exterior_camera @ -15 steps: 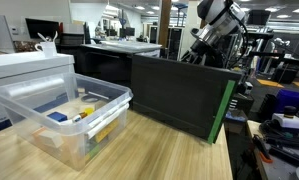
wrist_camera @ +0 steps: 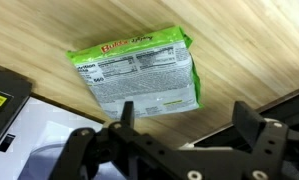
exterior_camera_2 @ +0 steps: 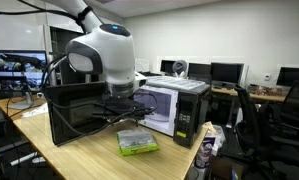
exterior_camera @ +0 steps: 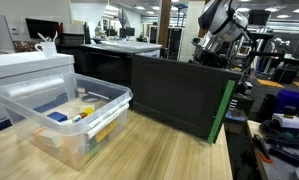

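Note:
A green and white food packet (wrist_camera: 139, 72) lies flat on the wooden table in the wrist view, printed nutrition label facing up. My gripper is open above it, the two dark fingers apart with nothing between them. The packet's lower edge lies roughly level with the gap. In exterior view 2 the packet (exterior_camera_2: 137, 141) rests on the table below the arm; the fingertips are hard to make out against the dark background there. Exterior view 1 shows the arm (exterior_camera: 221, 28) beyond a tall black panel, which hides the packet.
A clear plastic bin (exterior_camera: 64, 118) holding several small items stands left of the black panel (exterior_camera: 179, 95). A microwave (exterior_camera_2: 161, 105) is behind the packet. Bare wood (exterior_camera: 154, 150) lies in front of the panel. A white object (wrist_camera: 64, 135) borders the wrist view's lower left.
The arm has shifted a little to the right and down behind the black panel in exterior view 1, and less of its dark end shows above the panel. The bin and panel have not moved.

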